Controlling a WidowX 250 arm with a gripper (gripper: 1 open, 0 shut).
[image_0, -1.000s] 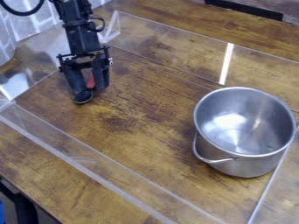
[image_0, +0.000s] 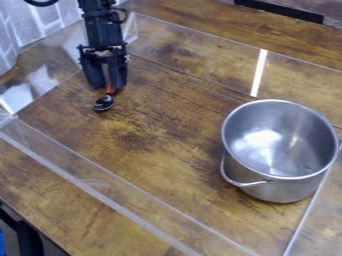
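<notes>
My black gripper (image_0: 104, 76) hangs at the upper left of the camera view, low over the wooden table, with a small dark object with a red part (image_0: 104, 100) directly below it. The fingers overlap that object in the view, so I cannot tell whether they touch it or how far apart they stand. A large steel pot (image_0: 277, 140) stands upright at the right, well away from the gripper.
The wooden table (image_0: 160, 160) is clear in the middle. Clear plastic strips run along its edges, with a white tape mark (image_0: 259, 72) at the upper right. A white tiled wall stands at the far left.
My gripper has moved up a little, away from the small object, more of which now shows below the fingers. The pot has not moved.
</notes>
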